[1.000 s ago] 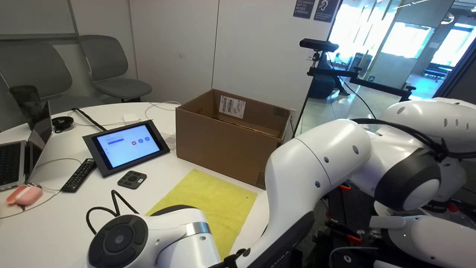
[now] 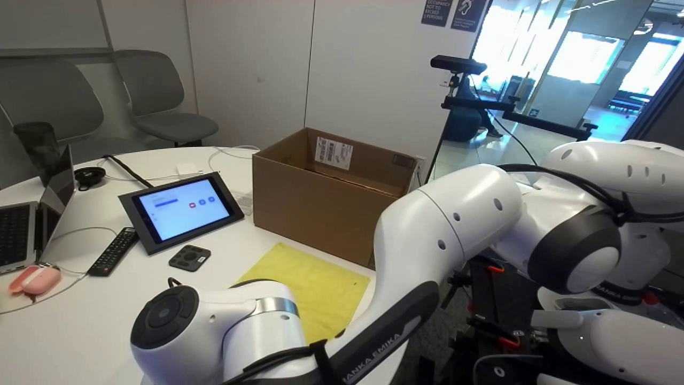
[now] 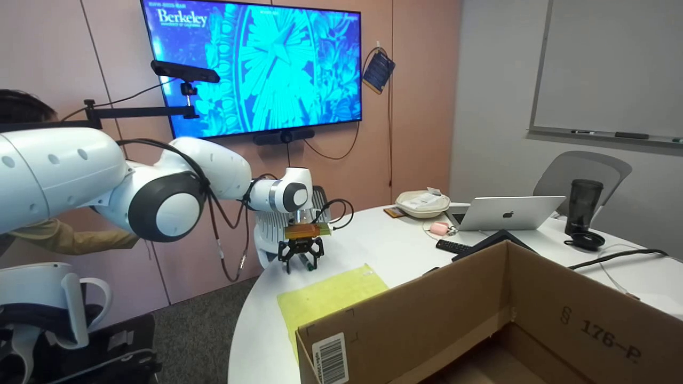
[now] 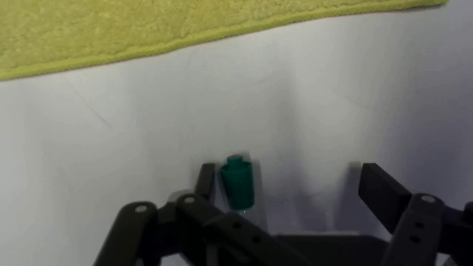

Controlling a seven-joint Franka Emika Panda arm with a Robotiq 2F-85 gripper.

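A green-capped marker lies on the white table, its cap end showing in the wrist view and the rest hidden behind the gripper's linkage. My gripper is open low over the table. The marker sits between its fingers, close beside the left one, with a wide gap to the right finger. In exterior view 2 the gripper points down near the table edge, with the dark green marker by its fingers. The gripper is out of sight in exterior view 1.
A yellow cloth lies flat beside the gripper. An open cardboard box stands past it. A tablet, a remote, a small black control pad and a laptop occupy other parts of the table.
In exterior view 1 the arm's elbow has shifted left and slightly up, and its wrist housing has moved up a little. The box, cloth and tabletop items have stayed put.
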